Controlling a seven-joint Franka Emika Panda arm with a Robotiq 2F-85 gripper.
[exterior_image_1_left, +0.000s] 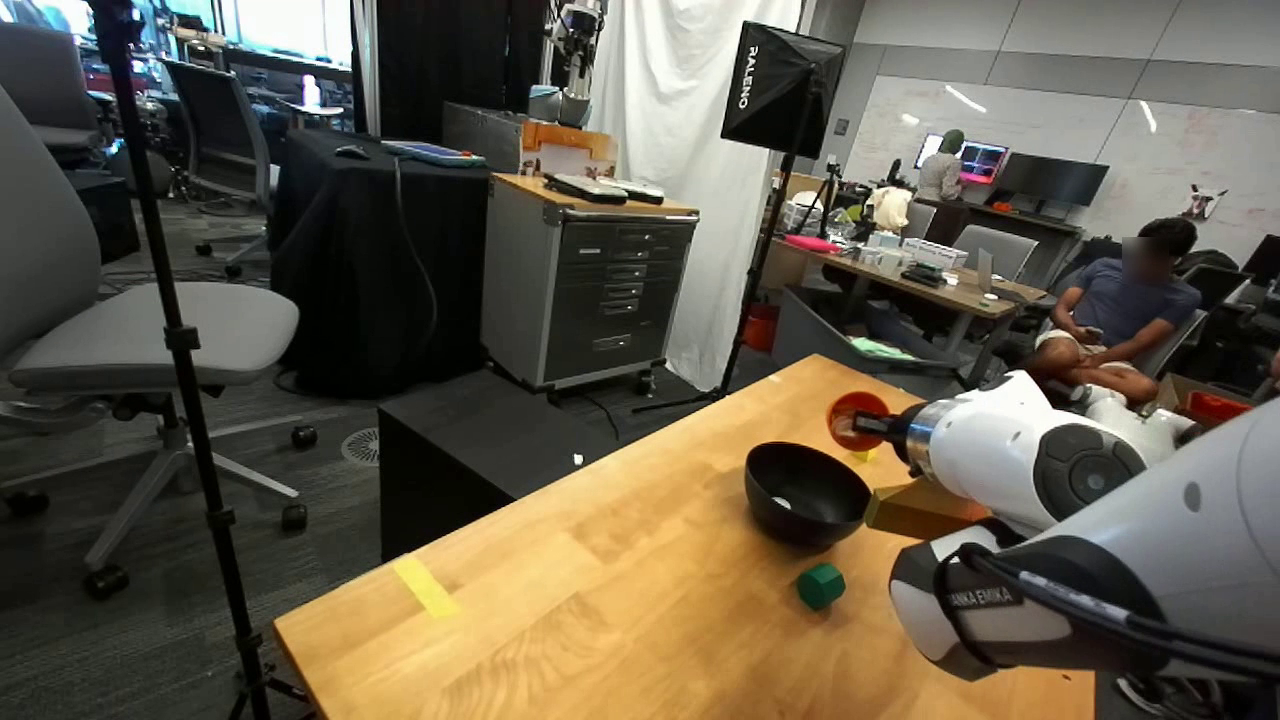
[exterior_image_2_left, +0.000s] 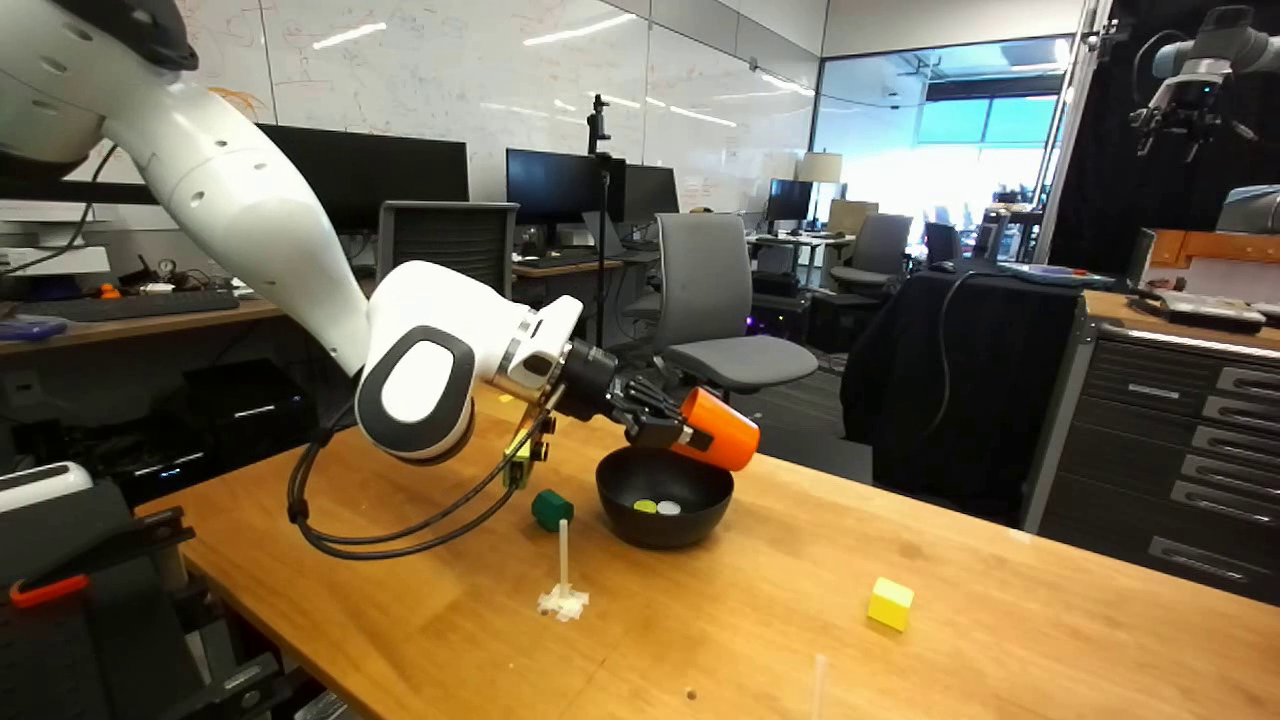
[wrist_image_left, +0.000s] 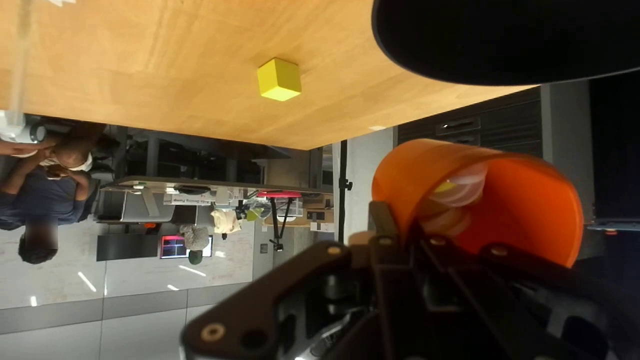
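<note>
An orange cup lies tilted nearly on its side in the air, with my gripper shut on its rim. Inside the cup in the wrist view, a few pale and yellow pieces show against the orange wall. The black bowl stands on the table; in exterior view 2 the cup is above the bowl's far right edge. A yellow-green piece and a white piece rest in the bowl. My finger presses against the cup's wall.
A green block sits close beside the bowl. The yellow cube stands alone on the table. A thin white post rises from a taped spot. Right of the bowl in exterior view 1 is the yellowish camera mount on my wrist. The table's left part is clear.
</note>
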